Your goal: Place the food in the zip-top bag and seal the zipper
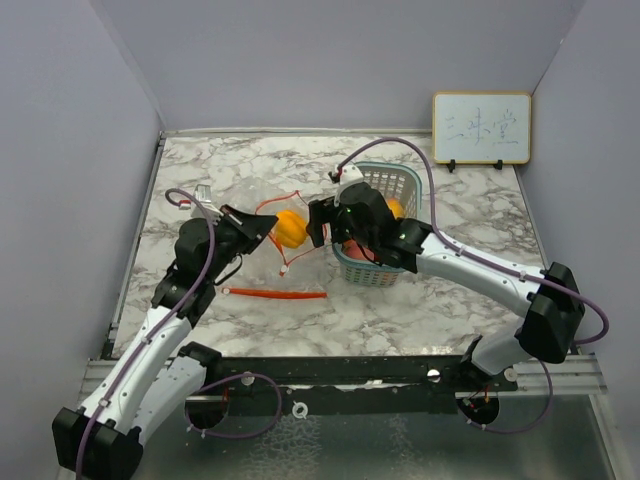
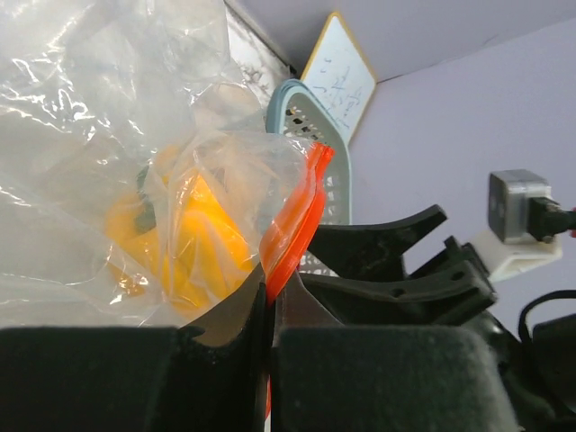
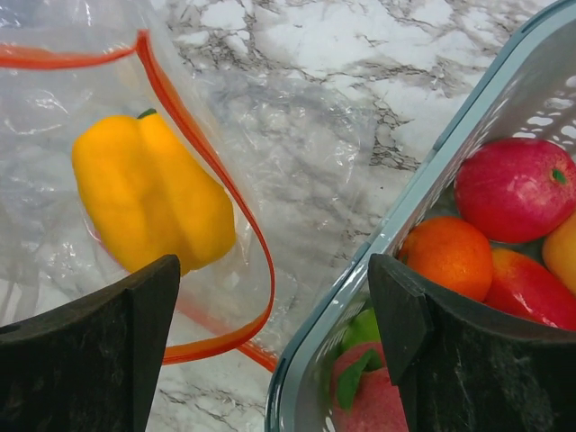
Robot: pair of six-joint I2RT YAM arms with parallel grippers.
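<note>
A yellow bell pepper [image 1: 291,229] is inside the clear zip top bag [image 3: 310,135], just within its mouth; the right wrist view shows the pepper [image 3: 148,193] behind the orange zipper edge [image 3: 205,153]. My left gripper [image 1: 274,227] is shut on that orange edge at the bag's left side, pinching it between its fingertips in the left wrist view. Beside the mouth, between bag and basket, hovers my right gripper, fingers spread apart and holding nothing. The bag's mouth gapes open. A straight orange strip [image 1: 275,293] lies on the table in front of the bag.
Close on the right stands a grey-blue basket [image 1: 378,272] with fruit and vegetables inside, among them an orange [image 3: 448,256] and a red fruit [image 3: 515,189]. Its rim lies under my right gripper. Marble tabletop [image 1: 480,230] is free to the right. A small whiteboard [image 1: 482,127] stands behind.
</note>
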